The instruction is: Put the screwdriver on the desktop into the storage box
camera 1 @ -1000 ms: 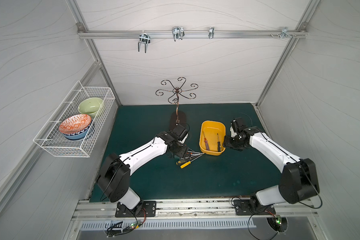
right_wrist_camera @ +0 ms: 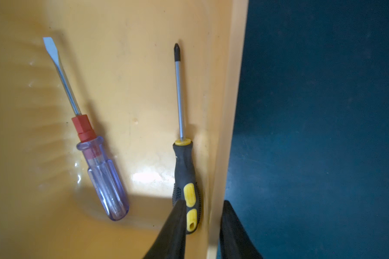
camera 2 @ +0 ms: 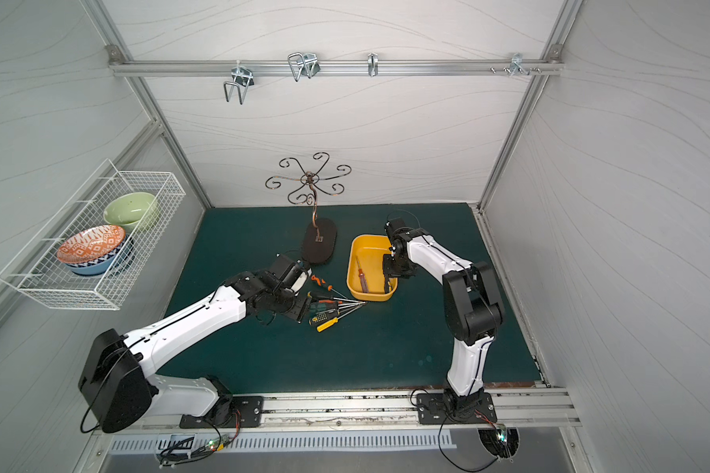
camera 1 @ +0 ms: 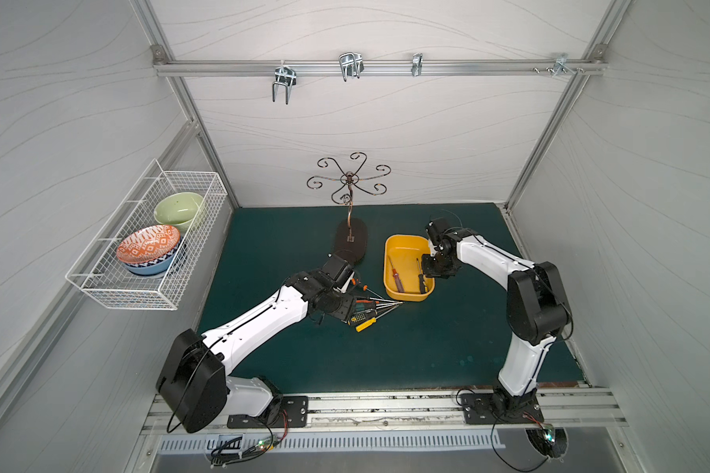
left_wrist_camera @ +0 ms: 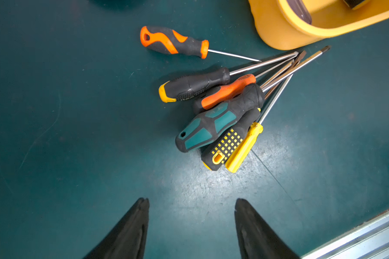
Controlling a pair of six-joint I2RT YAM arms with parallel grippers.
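Note:
The yellow storage box (camera 1: 406, 244) sits right of centre, holding a red-and-purple screwdriver (right_wrist_camera: 103, 181) and a black-yellow screwdriver (right_wrist_camera: 185, 168). My right gripper is shut on the box's right wall. A pile of screwdrivers, among them a teal one (left_wrist_camera: 211, 125), a yellow one (left_wrist_camera: 242, 151) and an orange-grey one (left_wrist_camera: 168, 41), lies on the desktop left of the box's near end. My left gripper stands open over the desktop beside this pile, nothing between its fingers.
A metal ornament on a dark base (camera 1: 348, 236) stands behind the pile. A wire basket (camera 1: 94, 280) with bowls hangs on the left wall. The desktop's front and right areas are clear.
The right arm has moved left to the box's wall, and the box has shifted slightly left and back. The left arm has moved a little to the left and to the front.

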